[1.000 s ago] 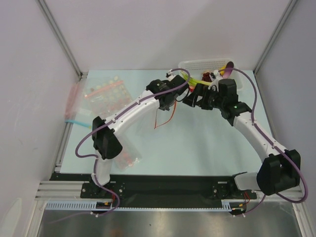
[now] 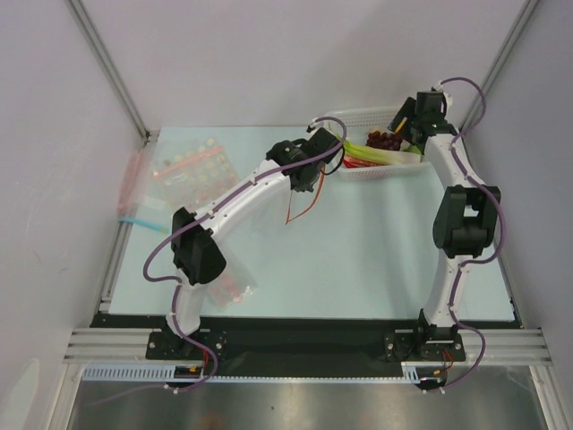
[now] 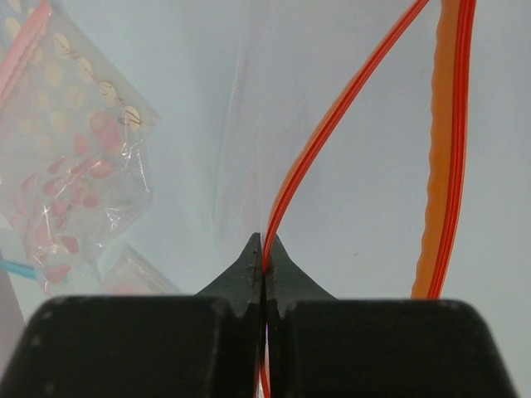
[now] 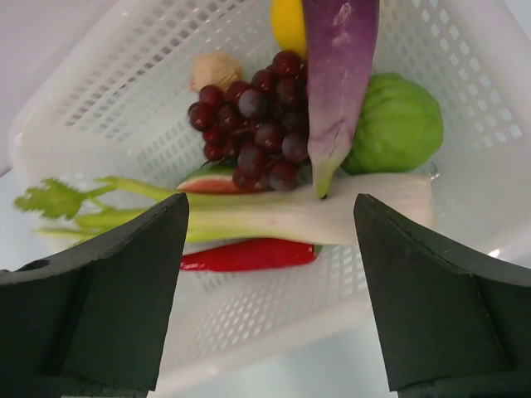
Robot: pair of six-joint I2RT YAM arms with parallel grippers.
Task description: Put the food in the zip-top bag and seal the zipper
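Note:
My left gripper is shut on the orange-red zipper edge of a clear bag (image 3: pixel 440 166), which hangs with its top gapped. My right gripper is part open above a white perforated basket (image 4: pixel 99 108). Inside are an eggplant (image 4: pixel 340 75), grapes (image 4: pixel 265 124), a green cabbage (image 4: pixel 398 124), a leek or celery (image 4: pixel 249 215), a red chili (image 4: pixel 249 254), a yellow item (image 4: pixel 287 25) and a watermelon slice (image 4: pixel 203 178).
Other printed clear bags (image 2: pixel 192 170) lie flat on the left of the table. The front middle of the table is clear.
My right gripper has moved back and right from near the bag to over the basket. My left gripper has shifted slightly, still at the bag's edge.

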